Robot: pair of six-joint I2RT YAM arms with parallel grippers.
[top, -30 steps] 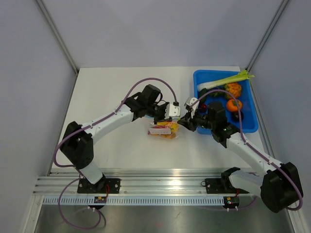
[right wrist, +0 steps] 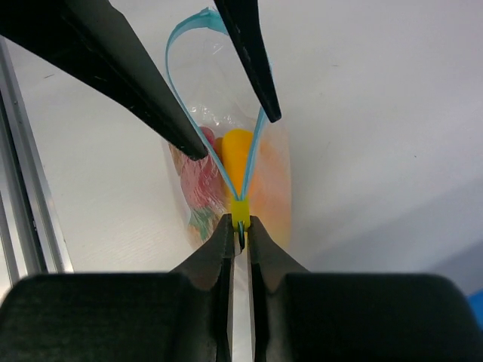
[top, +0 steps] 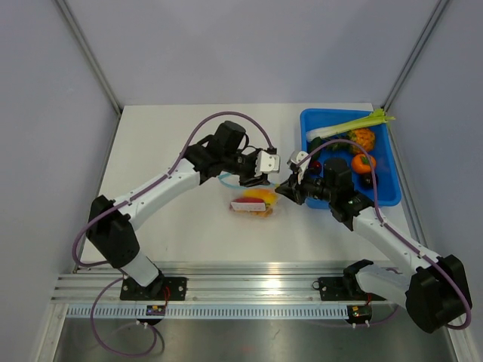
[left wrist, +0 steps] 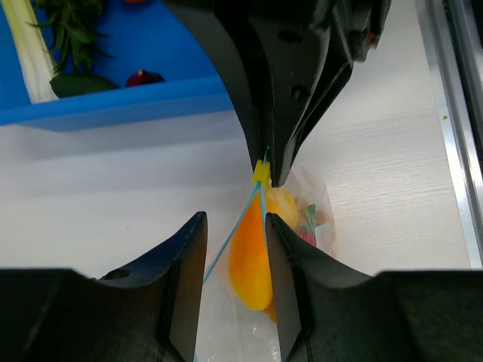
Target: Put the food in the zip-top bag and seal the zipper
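Observation:
The clear zip top bag (top: 260,204) lies between my two grippers, with yellow and red food (right wrist: 237,154) inside it. Its blue zipper strip (right wrist: 179,94) forms an open loop that narrows to a yellow slider (right wrist: 240,211) at one end. My right gripper is shut on that yellow slider end. In the left wrist view my left gripper is open, its fingers (left wrist: 181,264) on either side of the blue strips without closing on them. The two strips spread apart away from the slider. The right gripper's tips (left wrist: 268,170) show just ahead.
At the right stands a blue bin (top: 396,197) holding a leek (top: 347,123), an orange tomato (top: 363,164) and other vegetables. Bare white table (top: 173,234) lies to the left and in front. The two grippers are close together.
My left gripper has shifted slightly toward the back of the table, and more of the bag shows below it. The right gripper has barely moved.

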